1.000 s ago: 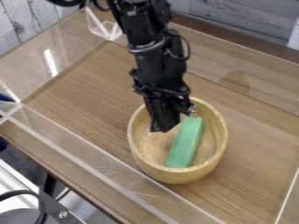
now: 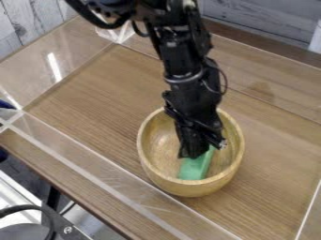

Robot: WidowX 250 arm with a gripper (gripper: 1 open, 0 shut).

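Observation:
My black gripper [image 2: 201,144] reaches down from the top into a round wooden bowl [image 2: 160,180] in the lower middle of the camera view. Its tip is over a green oblong object [image 2: 194,168] lying in the bowl, covering its upper part. The gripper appears shut; whether it touches the green object is unclear.
The wooden table [image 2: 84,99] has clear room left and right of the bowl. Clear tape strips run across its left side, and dark cables lie at the lower left beyond its edge.
The gripper has moved right within the bowl, from beside the green object to over it, hiding more of it.

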